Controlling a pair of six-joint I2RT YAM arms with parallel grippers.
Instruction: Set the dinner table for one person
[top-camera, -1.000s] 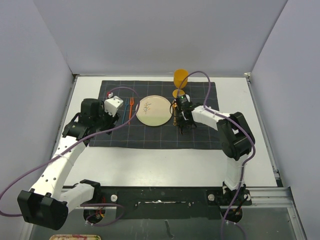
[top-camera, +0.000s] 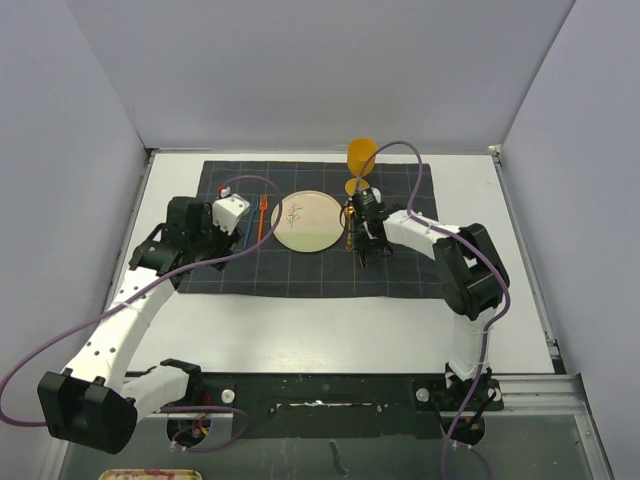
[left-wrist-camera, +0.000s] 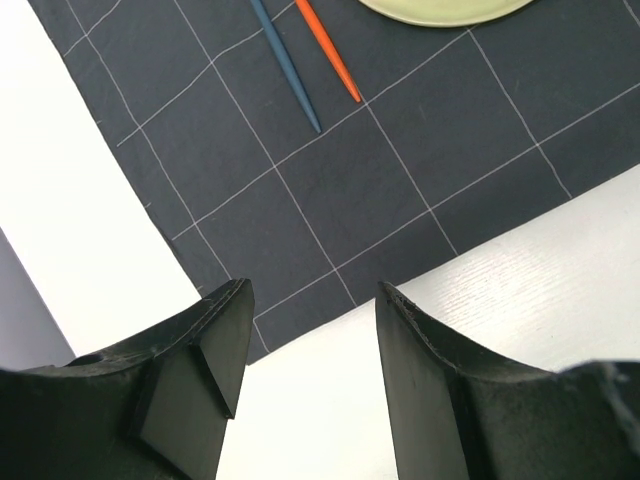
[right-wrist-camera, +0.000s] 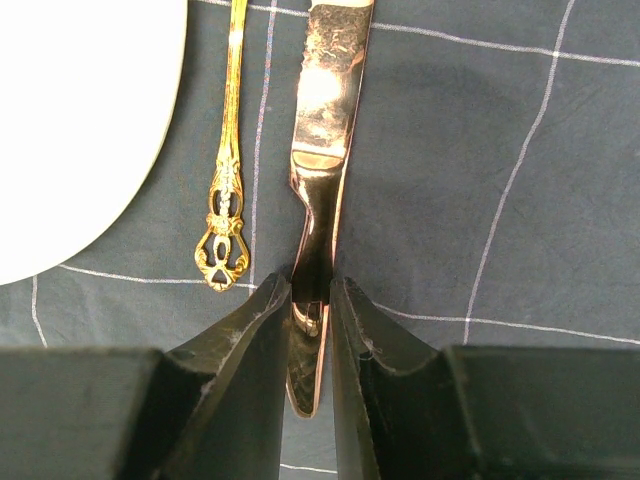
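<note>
In the right wrist view the copper knife (right-wrist-camera: 324, 110) lies along the dark mat, its handle end between the tips of my right gripper. The fingertips stand close at both sides of the handle; whether they press on it I cannot tell. A gold ornate utensil (right-wrist-camera: 224, 230) lies to its left, beside the plate (right-wrist-camera: 70, 130). My left gripper is open and empty over the mat's front left corner. Ahead of it lie a blue utensil (left-wrist-camera: 288, 72) and an orange fork (left-wrist-camera: 330, 50). The top view shows the plate (top-camera: 308, 222) at mid-mat.
A yellow cup (top-camera: 362, 155) stands at the mat's back edge, above the gold utensil (top-camera: 350, 228). The dark mat (top-camera: 300, 283) is bare along its front, and the white table (top-camera: 300, 330) before it is clear. Purple cables arch over both arms.
My left arm has shifted very slightly to the right. The right arm has hardly moved, and the tableware lies where it was.
</note>
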